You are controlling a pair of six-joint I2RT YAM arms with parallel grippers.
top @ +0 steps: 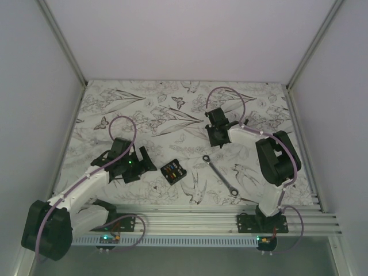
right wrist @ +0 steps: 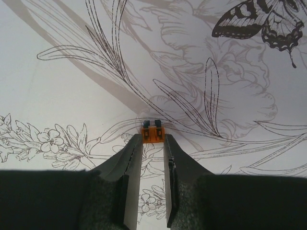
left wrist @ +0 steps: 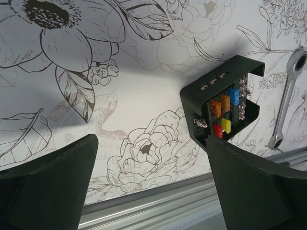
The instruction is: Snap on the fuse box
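The black fuse box (top: 173, 171) lies at the middle front of the patterned mat, seen closer in the left wrist view (left wrist: 196, 96) with blue, orange, yellow and red fuses inside. My right gripper is shut on a small orange fuse (right wrist: 153, 134), its two dark prongs pointing away from the fingers, above a bare part of the mat right of centre. My left gripper (top: 145, 159) stands open to the left of the box, its fingers wide apart with nothing between them.
A long steel wrench (top: 220, 175) lies to the right of the fuse box. The back of the mat (top: 138, 98) is clear. Metal rails (top: 178, 230) run along the front edge.
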